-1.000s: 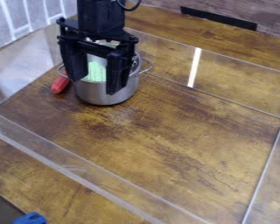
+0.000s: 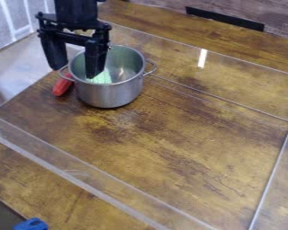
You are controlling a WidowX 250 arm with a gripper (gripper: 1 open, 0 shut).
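Note:
A black gripper (image 2: 75, 56) hangs at the upper left, over the left part of a steel pot (image 2: 116, 90), its two fingers apart and open. The pot stands on the wooden table (image 2: 194, 144); a pale green item (image 2: 101, 78) shows inside it, partly hidden by the gripper. A red object (image 2: 62, 86) lies against the pot's left side.
A blue object (image 2: 30, 224) sits at the bottom left corner. Clear panels or edges run along the left and front of the work area. The middle and right of the table are bare.
The gripper has moved up and to the left, uncovering more of the pot.

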